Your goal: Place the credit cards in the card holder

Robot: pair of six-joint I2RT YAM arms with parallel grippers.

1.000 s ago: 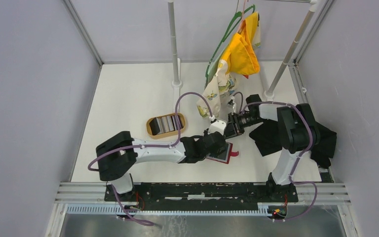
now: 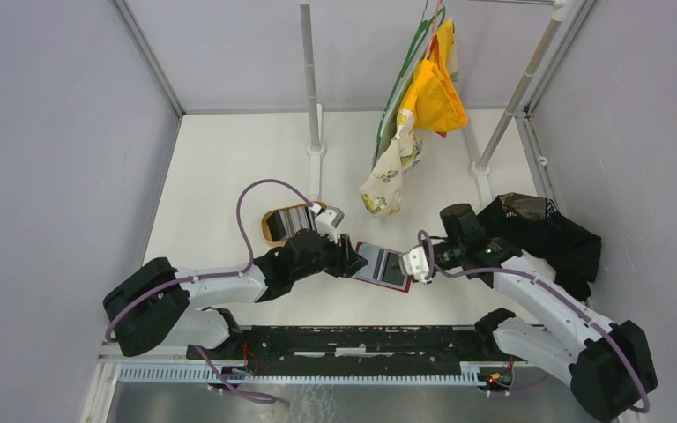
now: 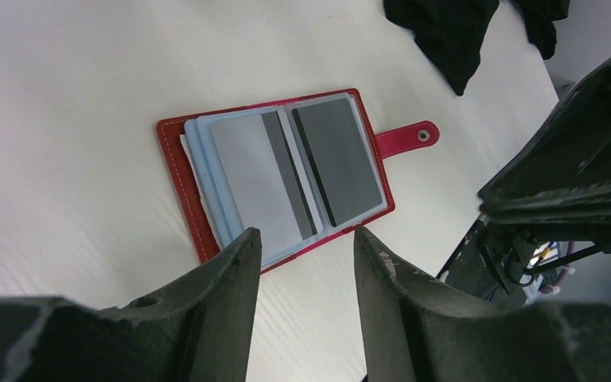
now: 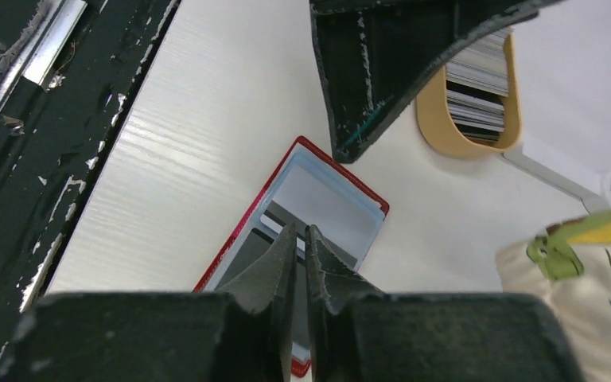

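Observation:
The red card holder (image 3: 173,159) lies open on the table with pale and dark grey cards (image 3: 334,155) in its two sides, strap to the right. My left gripper is just left of it in the top view, fingers apart with nothing between. My right gripper is over the holder from the right; its fingertips are close together with only a narrow slit, and nothing shows held. A tan box (image 2: 272,228) of many cards stands behind my left gripper.
Hanging clothes (image 2: 386,181) are behind the holder. Black cloth (image 2: 564,247) lies at the right. Poles (image 2: 311,132) stand at the back. The table's left part (image 2: 203,176) is clear.
My left gripper has moved left and slightly forward, away from the holder's middle. My right gripper has come from the back toward the front, over the holder's right side.

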